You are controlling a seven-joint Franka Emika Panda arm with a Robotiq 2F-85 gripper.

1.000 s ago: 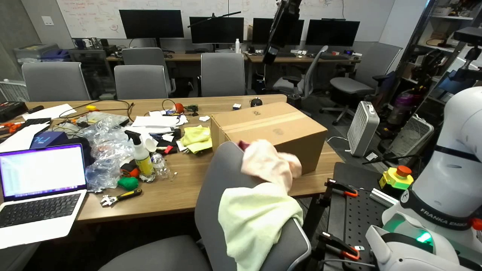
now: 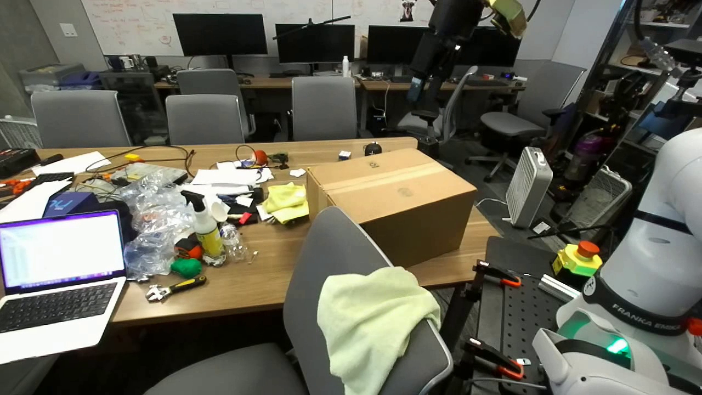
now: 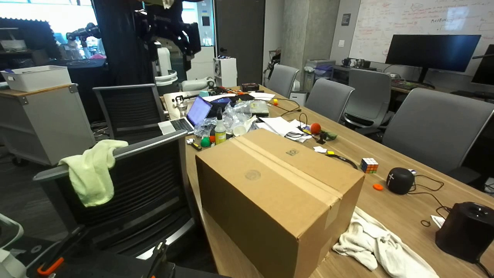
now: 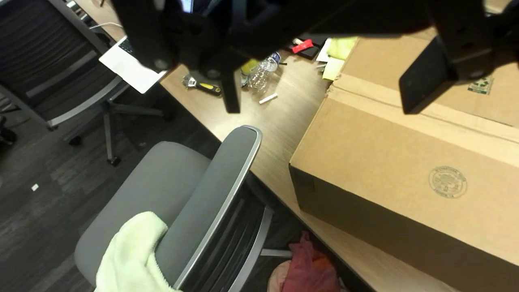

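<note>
My gripper is open, its dark fingers spread wide with nothing between them. It hangs high over the chair and box area, also showing as a black gripper (image 2: 424, 95) at the top of exterior view 1. A pale green cloth (image 2: 372, 322) drapes over the back of the grey chair (image 2: 322, 263). In the wrist view, a red and peach cloth (image 4: 311, 270) lies low beside the chair, beyond the table edge; part of it is cut off by the frame. Neither exterior view shows that cloth now.
A large closed cardboard box (image 2: 395, 191) occupies the table's near end. A white cloth (image 3: 382, 245) lies beside it. Laptop (image 2: 59, 276), spray bottle (image 2: 209, 237), wrench (image 2: 174, 287) and plastic wrap clutter the table's other part. Bare wood shows between wrench and box.
The peach cloth that was at the chair back, above the green cloth, is gone from there. My gripper has come further into exterior view 1, lower and to the right. The green cloth stays put.
</note>
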